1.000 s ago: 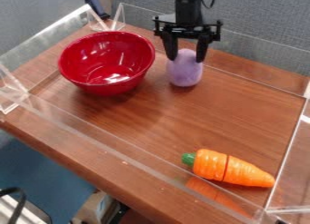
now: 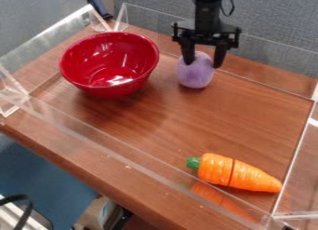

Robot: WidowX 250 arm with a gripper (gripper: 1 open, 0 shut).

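Note:
My black gripper [image 2: 203, 51] hangs at the back of the wooden surface, its fingers down around the top of a purple rounded object [image 2: 195, 74]. Whether the fingers are closed on it or only around it, I cannot tell. A large red bowl [image 2: 110, 76] sits to the left of the purple object. An orange toy carrot [image 2: 237, 174] with a green tip lies at the front right.
Clear plastic walls enclose the wooden surface [image 2: 174, 131], whose middle is bare. A grey padded wall [image 2: 280, 47] stands behind it.
The gripper has moved slightly right and down over about the last second, and the purple object appears shifted slightly to the right. The bowl and carrot have not moved.

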